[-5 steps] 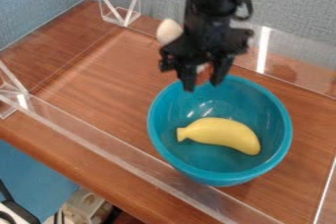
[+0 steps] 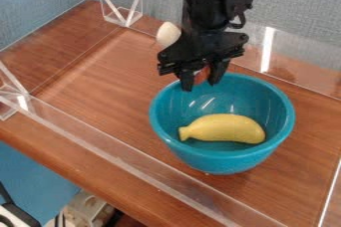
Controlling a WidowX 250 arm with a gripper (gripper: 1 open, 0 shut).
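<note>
The black gripper (image 2: 200, 80) hangs over the back rim of a teal bowl (image 2: 186, 150), its fingertips pointing down at that rim, with something small and reddish partly visible between or behind them. Whether it holds anything is unclear. A yellow banana (image 2: 226, 128) lies in the bowl. A pale egg-shaped object (image 2: 168, 34) sits behind the gripper to its left, partly hidden by it.
The wooden surface (image 2: 100, 92) is clear to the left. Clear plastic walls (image 2: 134, 161) run along its edges, with white brackets (image 2: 120, 10) at the back left and left. Padded grey walls stand behind.
The bowl looks slightly shifted.
</note>
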